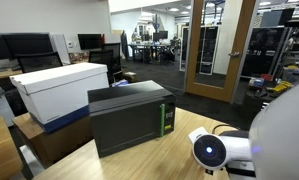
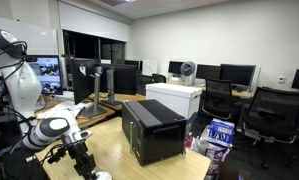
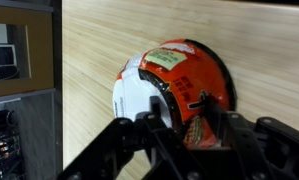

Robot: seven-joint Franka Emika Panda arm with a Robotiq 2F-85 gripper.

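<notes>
In the wrist view a round orange-and-white item (image 3: 169,62), perhaps a printed lid or pack, rests on the pale wooden table (image 3: 109,32). My black gripper reaches over its near edge, fingers apart, with some of the orange surface showing between them. Whether the fingers touch it is too blurred to say. In exterior view 2 the gripper (image 2: 86,170) is low at the table's front edge, beside a white object (image 2: 104,176). Exterior view 1 shows the round white-and-dark wrist (image 1: 210,150) at the lower right, hiding the fingertips.
A dark microwave-like box (image 1: 132,115) with a green strip stands on the table. Behind it is a white box (image 1: 61,90). Monitors (image 2: 122,82) stand at the back left in exterior view 2. The tabletop (image 1: 104,163) before the dark box is clear.
</notes>
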